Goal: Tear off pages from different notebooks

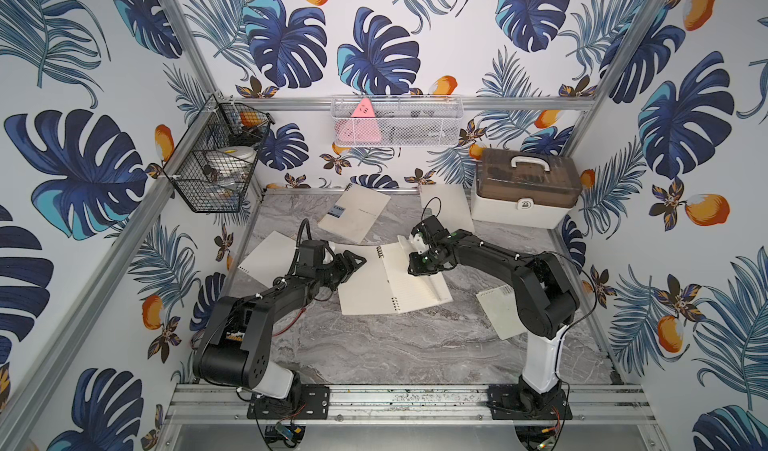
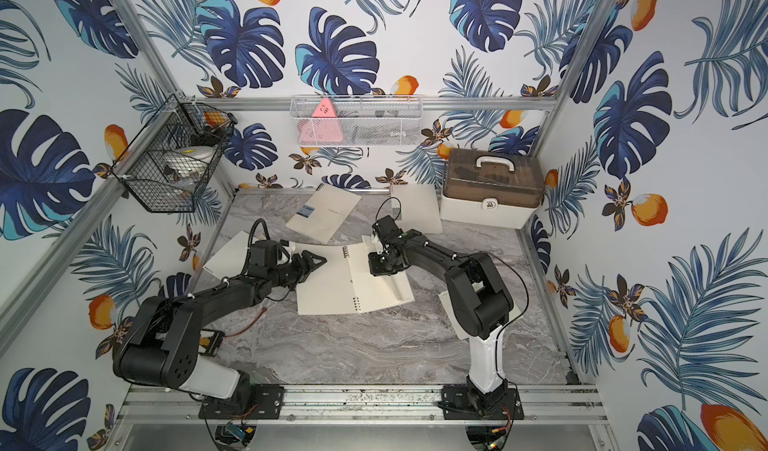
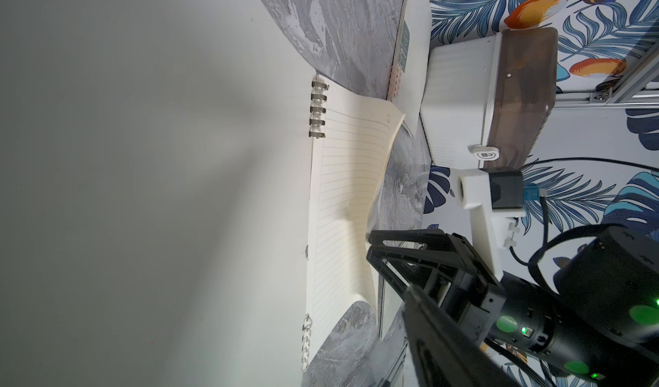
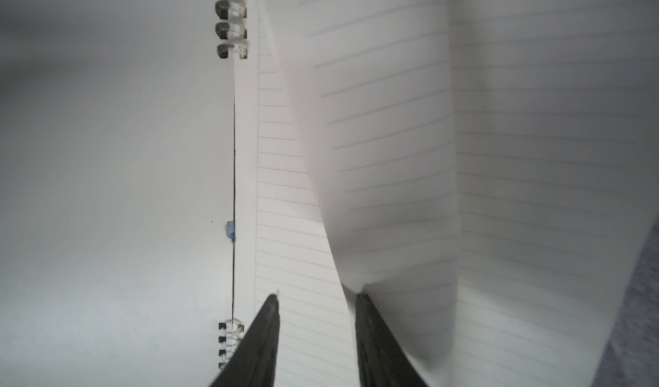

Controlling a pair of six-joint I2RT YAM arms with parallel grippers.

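Note:
An open spiral notebook lies mid-table, with blank cream on the left and lined pages on the right in the wrist views. A lined page is lifted and curled along the right half. My right gripper is over that half, fingers apart in the right wrist view, one at the curled page's edge; whether the page is between them is unclear. My left gripper rests over the left half's upper part; its finger state is hard to see.
Other notebooks lie at the back, left and right. A plastic box stands at the back right. Wire baskets hang on the left and back walls. The front table is clear.

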